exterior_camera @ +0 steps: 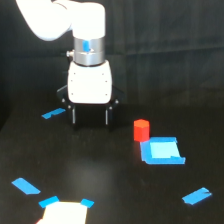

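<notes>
High over the left-middle part of the dark table, my gripper (pixel 90 118) points downward, its two dark fingers well apart and nothing seen between them. A small red cube (pixel 141 130) lies to the right of the gripper, clear of it. Right beside the cube, toward the front, is a white square (pixel 163 149) bordered by blue tape (pixel 161 161). From this view I cannot tell whether the cube touches the tape's corner.
Strips of blue tape mark the table (pixel 110 185) at the back left (pixel 53 113), front left (pixel 26 186) and front right (pixel 196 196). A pale object (pixel 64 213) is cut off by the lower edge. Mid-table is bare.
</notes>
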